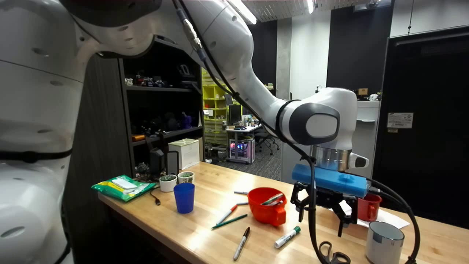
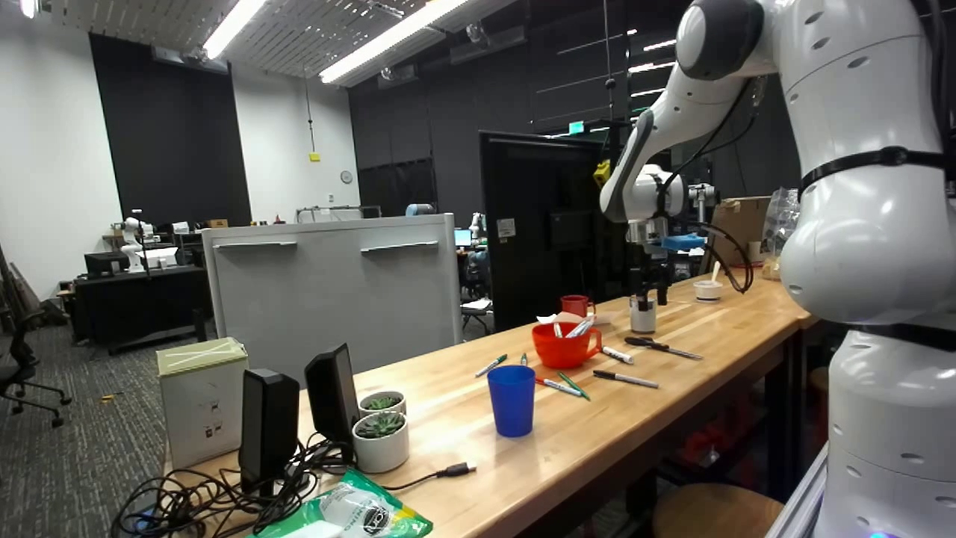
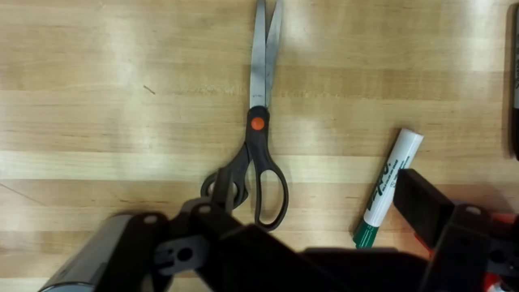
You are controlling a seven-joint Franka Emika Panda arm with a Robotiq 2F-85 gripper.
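Observation:
My gripper (image 1: pixel 323 222) hangs above the table, open, with nothing between its fingers. Below it in the wrist view lie black-handled scissors (image 3: pixel 258 141), blades slightly apart. A white marker with a green cap (image 3: pixel 387 190) rests to their right, partly behind one finger (image 3: pixel 421 207). The red bowl-shaped cup (image 1: pixel 266 211) holds a few markers, and only a bit of it shows in the wrist view. A white-grey mug (image 1: pixel 385 246) stands to the right of the gripper. Around the red cup are a black marker (image 1: pixel 242 244), a red-capped marker (image 1: pixel 227 215) and a green pen (image 1: pixel 229 221).
A dark red mug (image 1: pixel 368 207) sits on white paper (image 1: pixel 393 218) behind the gripper. The blue cup (image 1: pixel 184 198), potted plants (image 2: pixel 381 439) and a green packet (image 1: pixel 124 187) occupy the far end. Bare wood lies between the blue cup and the pens.

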